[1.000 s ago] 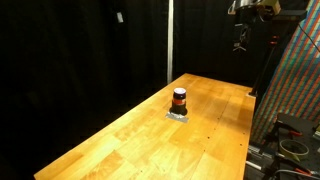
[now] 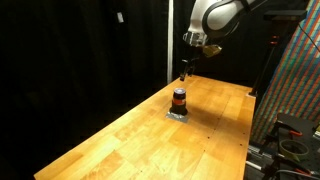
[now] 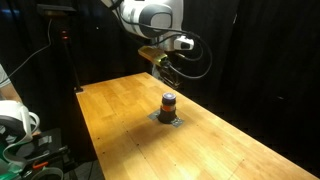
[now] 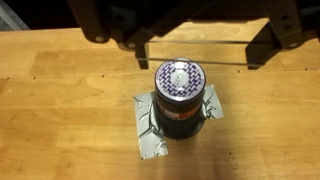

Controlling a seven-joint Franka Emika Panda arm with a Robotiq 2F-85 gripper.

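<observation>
A dark jar (image 2: pixel 179 102) with an orange band and a pale patterned lid (image 4: pixel 180 80) stands upright on the wooden table. Silver tape (image 4: pixel 150 128) lies around its base and sticks out on both sides. My gripper (image 2: pixel 184 76) is above and beyond the jar in exterior view 1, and also shows in exterior view 2 as the dark gripper (image 3: pixel 167 77) over the jar's far side. In the wrist view the fingers (image 4: pixel 264 47) stand wide apart, with the lid seen below and between them. Nothing is held but a thin band stretched between the open fingers.
The wooden table (image 2: pixel 130 135) is otherwise clear around the jar. A dark stand (image 2: pixel 275 60) rises by the table's right side, and cluttered equipment (image 3: pixel 25 150) sits off the table at the left in exterior view 2.
From the far right, the arm has swung left and come down closer to the jar. The jar has stayed in place.
</observation>
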